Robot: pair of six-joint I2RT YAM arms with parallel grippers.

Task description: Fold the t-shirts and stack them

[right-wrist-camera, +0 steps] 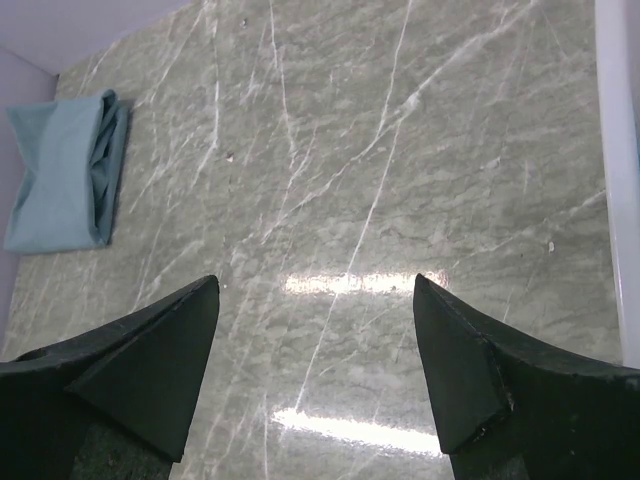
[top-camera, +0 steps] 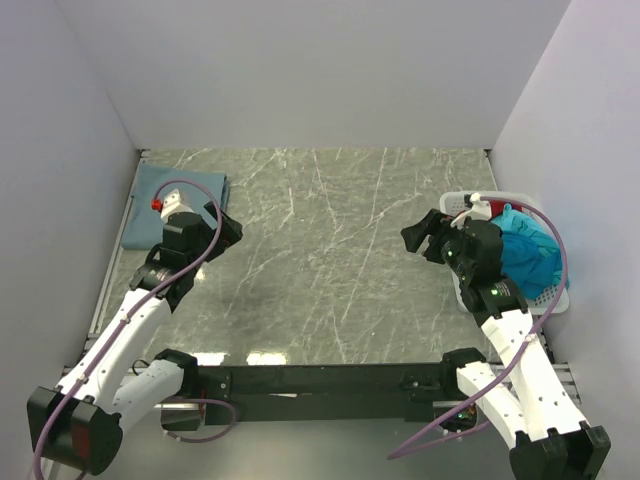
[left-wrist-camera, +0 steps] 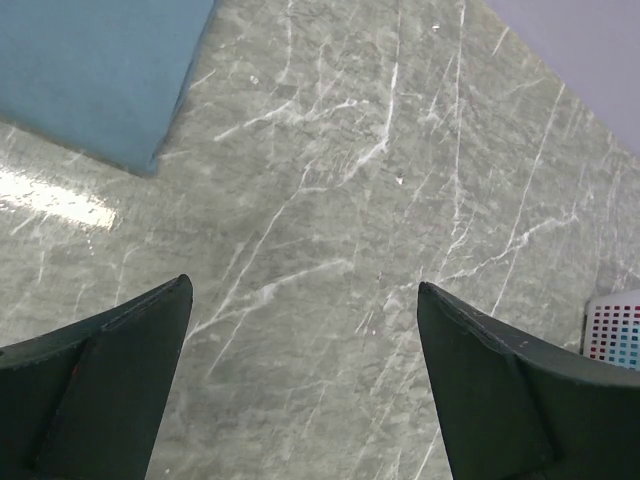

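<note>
A folded blue-grey t-shirt (top-camera: 143,215) lies flat at the table's far left corner, partly covered by the left arm in the top view. Its lower corner (left-wrist-camera: 130,110) shows in the left wrist view, and most of it (right-wrist-camera: 62,180) in the right wrist view. Bright blue and red cloth (top-camera: 530,250) is heaped in a white basket (top-camera: 560,302) on the right. My left gripper (top-camera: 232,222) hangs open above the table, right of the folded shirt, with nothing between its fingers. Over the bare table just left of the basket, my right gripper (top-camera: 415,240) is open and empty too.
The grey marbled table (top-camera: 310,260) is bare between the two arms. Walls close it in at the back, left and right. The basket's edge (right-wrist-camera: 620,180) borders the right wrist view.
</note>
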